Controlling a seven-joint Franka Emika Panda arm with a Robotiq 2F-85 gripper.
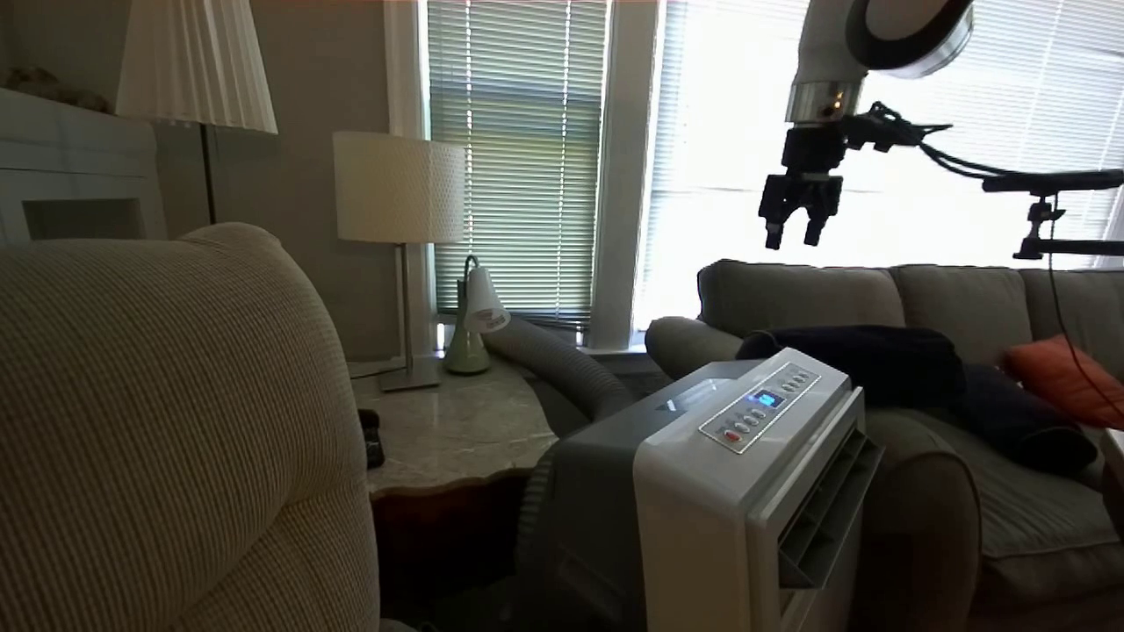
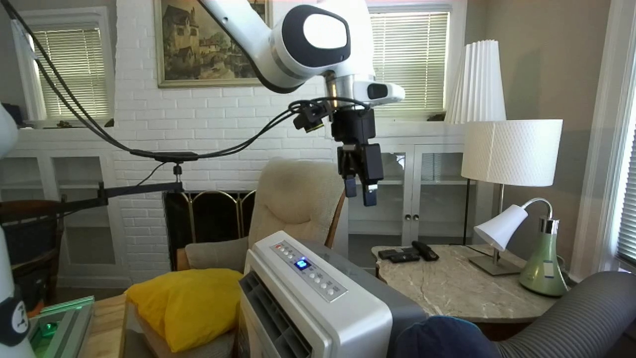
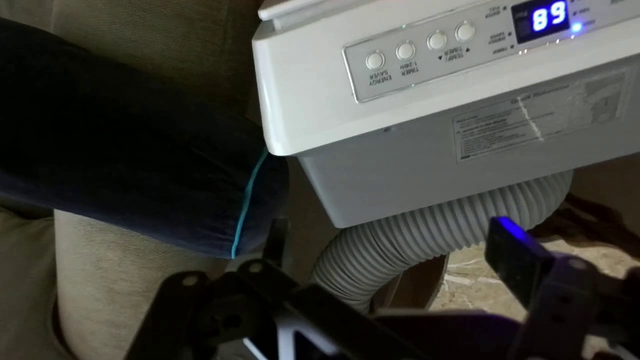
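Observation:
My gripper [image 1: 795, 240] hangs in the air, fingers pointing down, above the portable air conditioner. In exterior view 2 the gripper [image 2: 360, 194] shows side-on, well clear of everything below it. Its two fingers stand apart with nothing between them; one finger [image 3: 517, 258] shows at the lower right of the wrist view. The white and grey air conditioner [image 2: 357, 301] has a slanted top with a control panel [image 2: 307, 265]. Several round buttons and a lit blue display [image 3: 540, 19] are on that panel. The wrist view catches only part of the panel, upside down.
A ribbed hose [image 3: 396, 249] runs behind the unit. The marble table [image 2: 489, 292] carries a white-shaded lamp [image 2: 513, 152], a green lamp [image 2: 543, 268] and remotes [image 2: 405, 254]. A sofa [image 1: 801, 295] with dark cushions stands beside the unit. The air around my gripper is free.

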